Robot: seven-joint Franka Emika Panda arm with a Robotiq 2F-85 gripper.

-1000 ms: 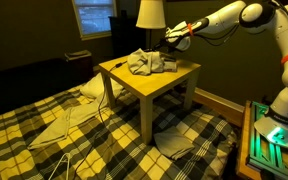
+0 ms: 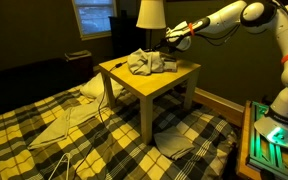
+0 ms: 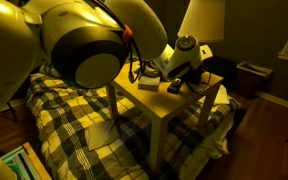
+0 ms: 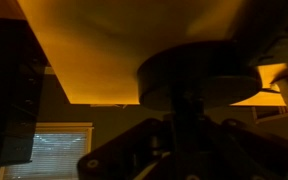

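My gripper reaches in low over the wooden table [image 4: 104, 50], dark against the dim wall in the wrist view. Its fingers look shut, and nothing shows clearly between the fingers. Just ahead of it is a black round disc [image 4: 199, 70], which may be the lamp's base. In exterior view 1 the arm [image 2: 219, 20] stretches in from the right to the table's back edge, close to the lamp [image 2: 151, 14]. The gripper's tips are too small and dark to make out there. A grey crumpled cloth [image 2: 142, 63] lies on the tabletop.
A small box [image 3: 149, 83] sits on the table beside the arm. The lamp's shade [image 3: 202, 20] rises close behind the wrist. A plaid blanket [image 2: 44, 125] covers the bed under the table, with loose cloths [image 2: 173, 143] and a cable on it.
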